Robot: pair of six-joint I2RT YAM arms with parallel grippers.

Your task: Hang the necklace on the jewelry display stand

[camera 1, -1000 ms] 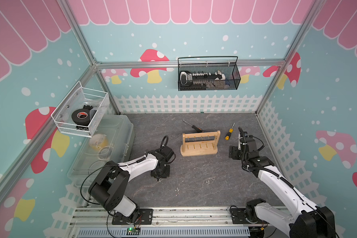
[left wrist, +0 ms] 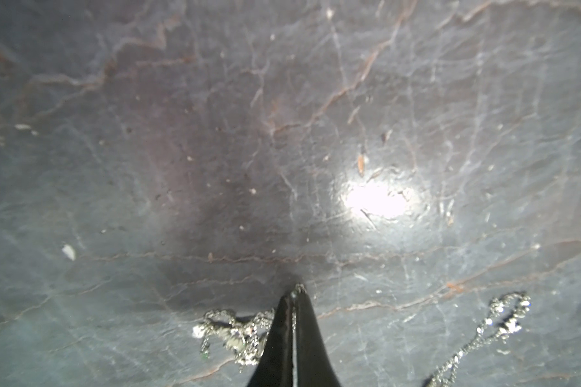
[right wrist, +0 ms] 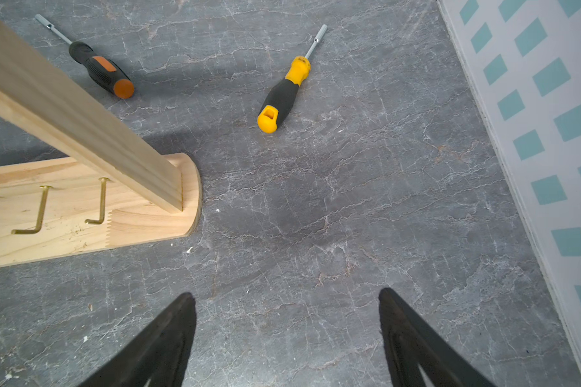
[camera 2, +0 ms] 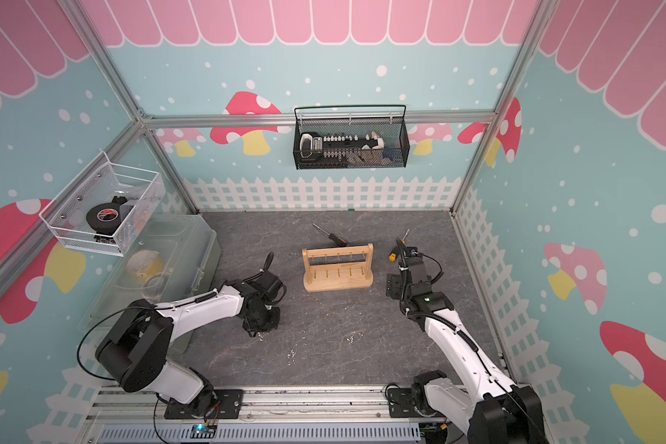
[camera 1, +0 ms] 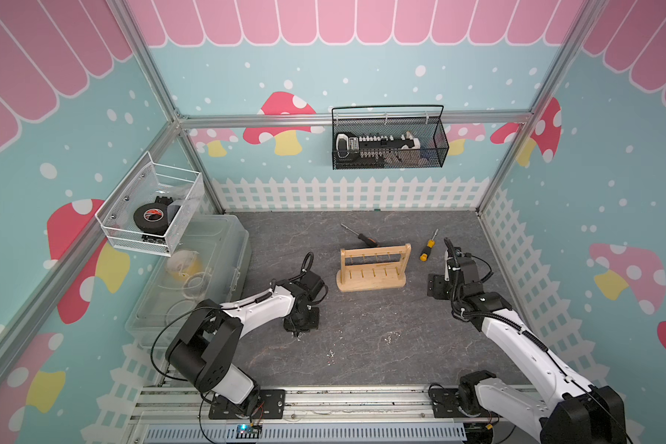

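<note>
Silver necklaces lie on the table: a bunched one point(left wrist: 235, 335) beside my left gripper, another point(left wrist: 474, 342) to its right, and a further small chain point(camera 1: 392, 337) farther right. The left gripper is shut low at the table; whether chain is between its tips is unclear, as a few glints show there. The wooden display stand point(camera 1: 370, 281) with brass hooks stands at the back middle. My right gripper is open right of the stand, nothing between its fingers.
Two screwdrivers point(right wrist: 284, 96) lie behind the stand. A clear lidded box point(camera 1: 222, 236) fills the left side under a white wire basket point(camera 1: 185, 185). A black basket point(camera 1: 390, 159) hangs on the back wall. The front middle is mostly bare apart from the chains.
The left gripper has shifted very slightly to the right. The right arm has not visibly moved.
</note>
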